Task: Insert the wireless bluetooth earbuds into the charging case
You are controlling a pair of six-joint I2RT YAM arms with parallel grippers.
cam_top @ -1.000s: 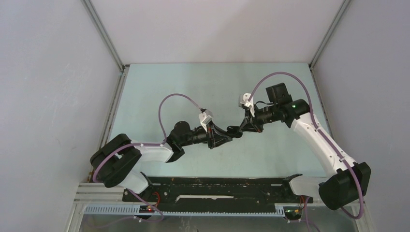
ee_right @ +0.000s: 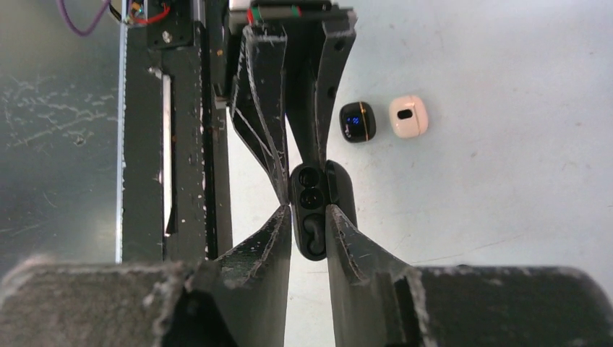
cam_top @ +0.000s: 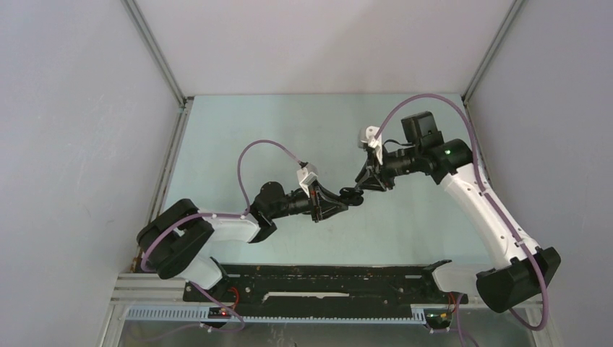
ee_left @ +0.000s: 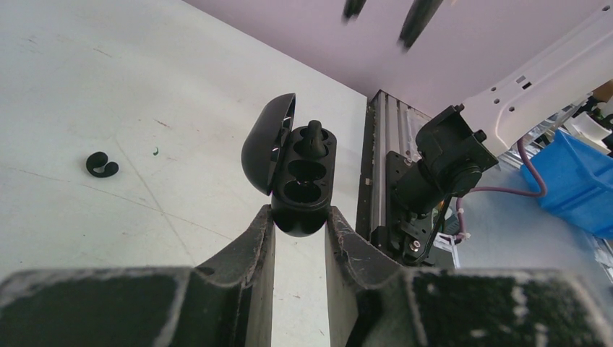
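My left gripper is shut on the black charging case (ee_left: 302, 217), holding it above the table with its lid swung open. One black earbud (ee_left: 314, 142) sits in the far slot, its rounded top standing out; the two nearer wells look empty. A second black earbud (ee_left: 102, 165) lies on the table to the left in the left wrist view. My right gripper stands slightly open, nothing between its fingers, above the case and clear of the seated earbud. In the left wrist view its blurred fingertips (ee_left: 419, 22) show at the top edge.
A small black case with a lit display (ee_right: 358, 121) and a pink case (ee_right: 409, 116) rest on the table beyond my left gripper in the right wrist view. The far part of the table (cam_top: 289, 119) is bare.
My right gripper was closer to the case. Now it has opened and risen away, while the earbud stays in the case. The left gripper and case have barely moved.
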